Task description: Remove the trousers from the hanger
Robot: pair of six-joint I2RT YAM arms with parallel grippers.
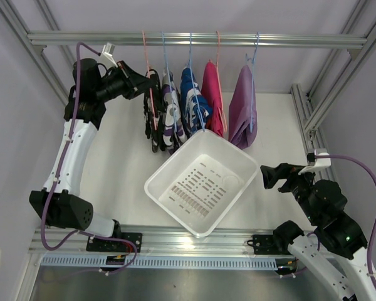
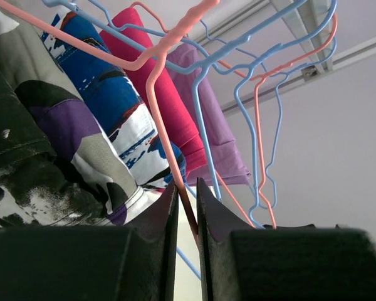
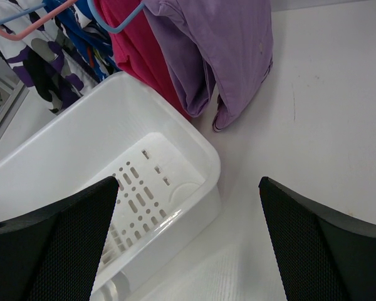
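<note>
Several pairs of folded trousers hang on hangers from the rail: dark camouflage (image 2: 19,175), grey-purple patterned (image 1: 174,113), blue patterned (image 1: 194,100), pink (image 1: 213,94) and purple (image 1: 243,110). My left gripper (image 1: 141,83) is at the leftmost pair's pink hanger (image 2: 166,138); in the left wrist view its fingers are shut on that hanger's wire, with the camouflage cloth beside them. My right gripper (image 1: 272,177) stands open at the lower right, empty, facing the white basket and the hanging clothes.
A white basket (image 3: 200,200) lies on the floor below the clothes. The steel rail (image 1: 100,39) spans the top. Floor is clear at the right (image 3: 319,138) and left of the basket. Frame walls bound both sides.
</note>
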